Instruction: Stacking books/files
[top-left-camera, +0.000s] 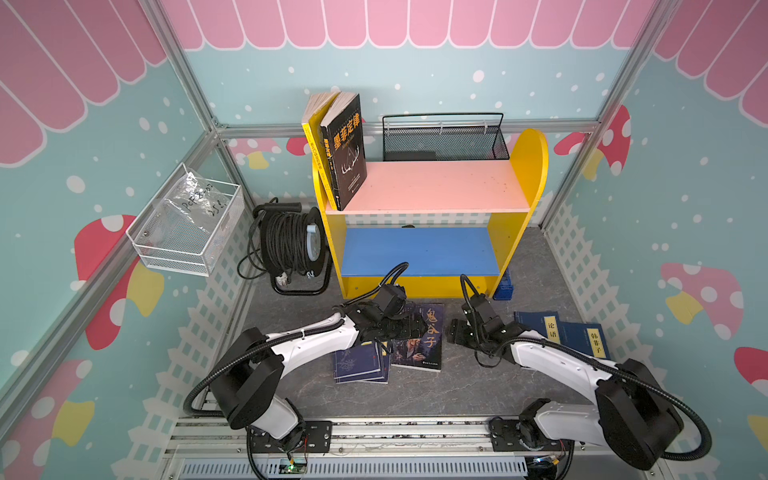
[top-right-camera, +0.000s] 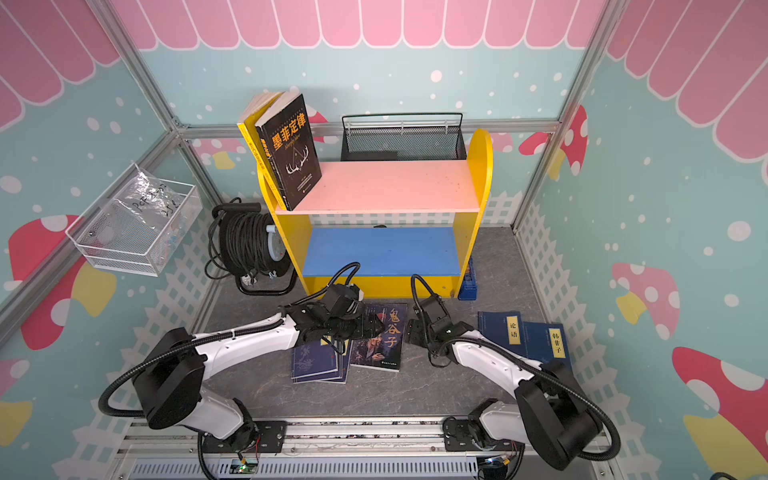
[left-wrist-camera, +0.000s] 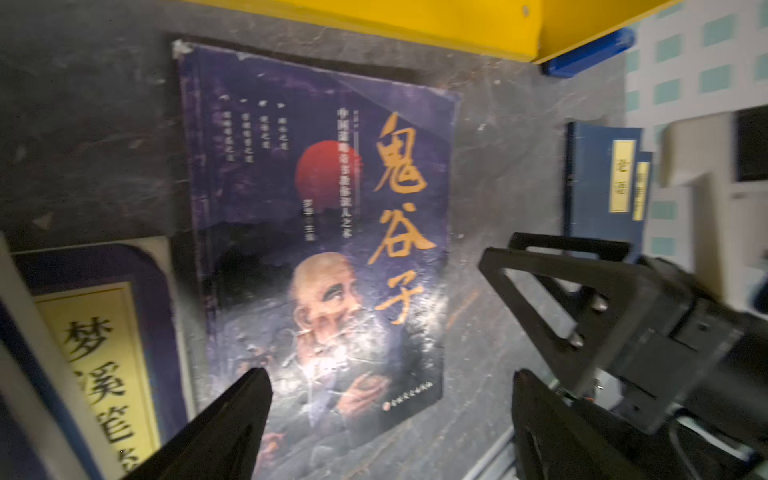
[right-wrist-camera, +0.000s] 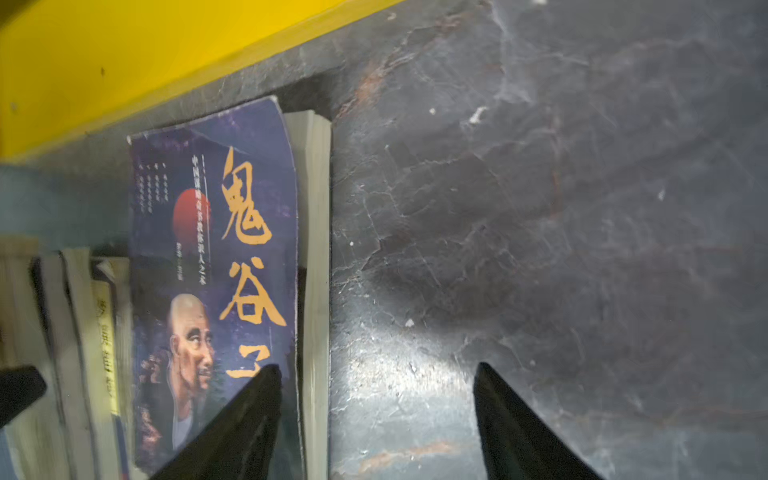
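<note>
A dark purple book (left-wrist-camera: 264, 200) with orange lettering lies flat on the grey floor before the shelf. The left gripper (top-left-camera: 422, 328) hovers over its left part; in the left wrist view the fingers stand wide apart, nothing between them. Just right of that book is my right gripper (top-left-camera: 453, 331), its fingers (right-wrist-camera: 248, 424) parted and bare floor between them. Blue books (top-left-camera: 357, 364) lie in a pile beneath the left arm. Two more blue books, one (top-right-camera: 504, 329) beside the other (top-right-camera: 547, 344), rest at the right, partly behind the right arm.
A yellow shelf has a pink upper board (top-left-camera: 440, 188) and an empty blue lower board (top-left-camera: 420, 249). A black book (top-left-camera: 345, 152) and a yellow one (top-left-camera: 316, 132) lean at its upper left end. A cable reel (top-left-camera: 289, 244) stands left of it.
</note>
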